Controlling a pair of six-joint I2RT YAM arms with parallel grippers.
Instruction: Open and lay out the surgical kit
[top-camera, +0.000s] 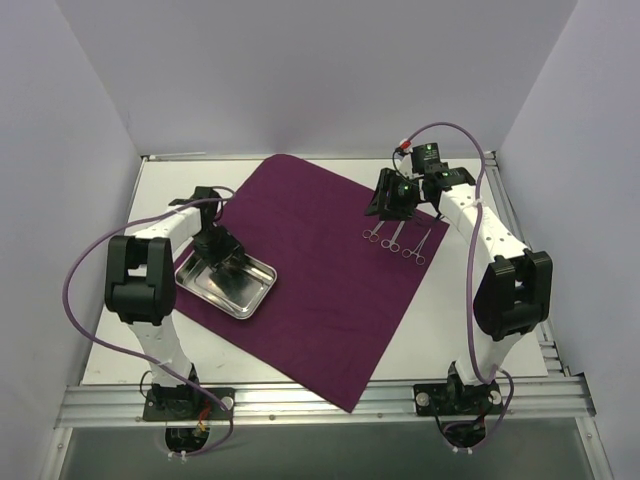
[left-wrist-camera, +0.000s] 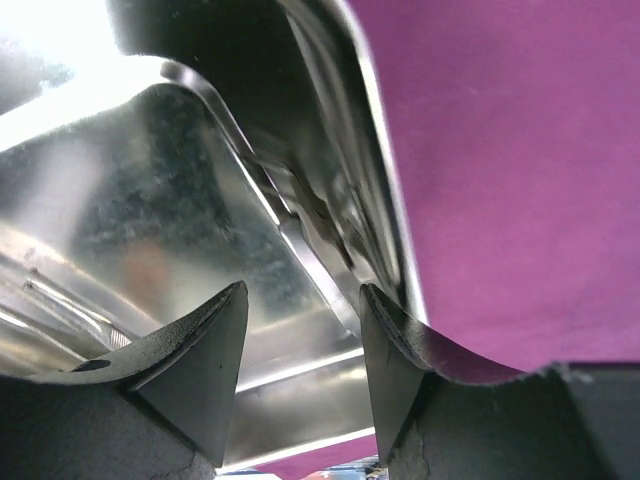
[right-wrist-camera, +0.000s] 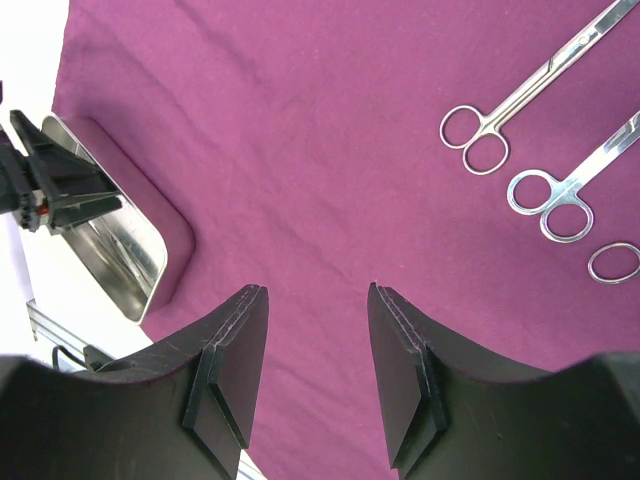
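The shiny metal tray (top-camera: 266, 283) rests on the left part of the purple cloth (top-camera: 320, 270). My left gripper hangs over the tray's inside, its fingers apart. Below and between its fingertips, a slim metal instrument (left-wrist-camera: 310, 260) lies along the tray wall, not visibly gripped. Another thin metal tool (left-wrist-camera: 80, 312) shows at the lower left of my left wrist view. At the right of the cloth lie three scissor-like instruments, among them a pair of scissors (right-wrist-camera: 497, 122) and a second pair (right-wrist-camera: 567, 195). My right gripper is open above bare cloth, with nothing between its fingers.
The middle of the cloth (right-wrist-camera: 300, 180) is clear between tray and scissors. White table (top-camera: 470, 330) shows around it. A purple cable (top-camera: 478, 220) loops along each arm.
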